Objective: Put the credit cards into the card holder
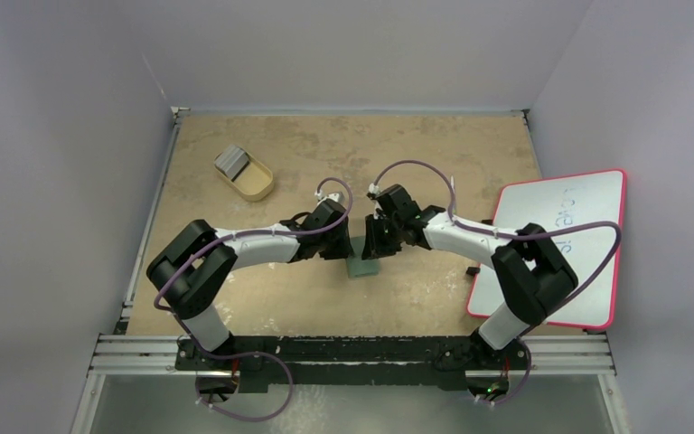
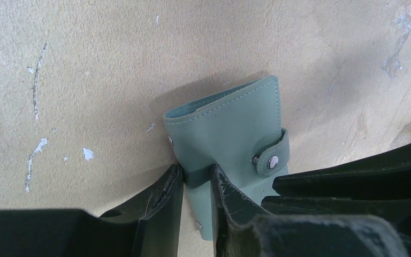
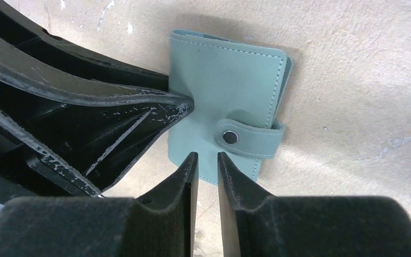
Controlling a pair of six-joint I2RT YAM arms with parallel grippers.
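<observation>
A grey-green card holder point(image 1: 362, 267) with a snap strap lies closed at the table's centre, filling much of both wrist views point(image 2: 230, 128) point(image 3: 219, 80). My left gripper presses at its edge, fingertips slightly apart on the leather; whether they pinch it I cannot tell. My right gripper hovers over the holder's lower part beside the strap, its fingertips a little apart with nothing visible between them. A stack of grey cards point(image 1: 232, 161) sits in a tan box point(image 1: 256, 188) at the back left.
A whiteboard with red rim point(image 1: 542, 280) lies at the right, with small dark objects at its left edge. The back centre and front left of the table are clear. Walls bound the left, back and right.
</observation>
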